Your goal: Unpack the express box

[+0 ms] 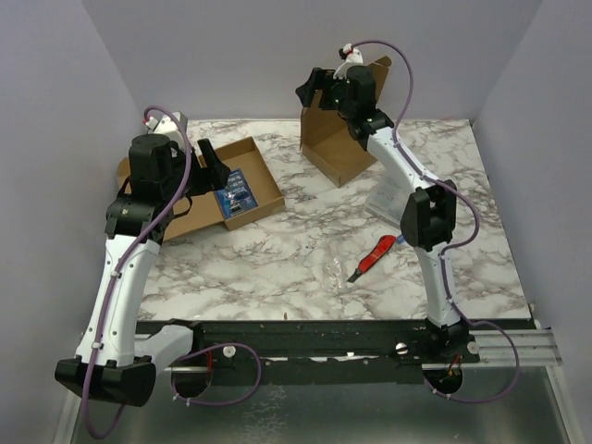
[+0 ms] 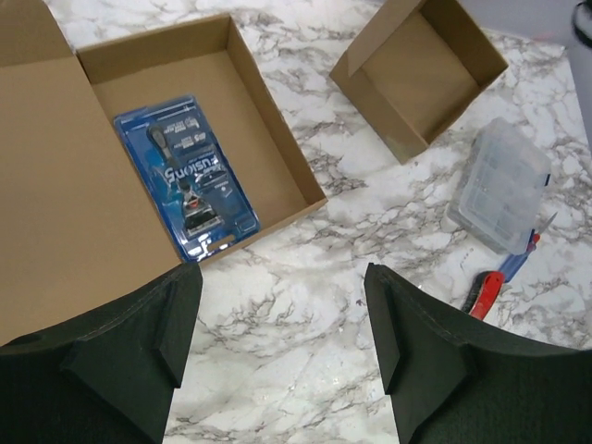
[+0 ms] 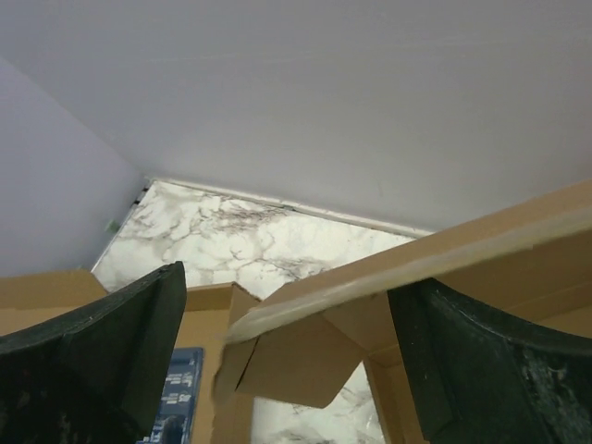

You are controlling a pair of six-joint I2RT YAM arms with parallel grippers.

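Note:
A small cardboard box (image 1: pixel 335 157) stands at the back right with its lid raised. My right gripper (image 1: pixel 321 85) is high at that lid, open; in the right wrist view the lid's edge (image 3: pixel 462 245) runs between and above its fingers. My left gripper (image 1: pixel 199 166) hangs open over a wider opened box (image 1: pixel 254 203) holding a blue blister pack (image 2: pixel 185 176) with a tool inside, seen clearly in the left wrist view.
A clear plastic case (image 2: pixel 499 185) lies at the right, near a red box cutter (image 1: pixel 375 252) and a blue-handled tool (image 2: pixel 515 264). A small clear bag (image 1: pixel 335 274) lies mid-front. The front left marble is free.

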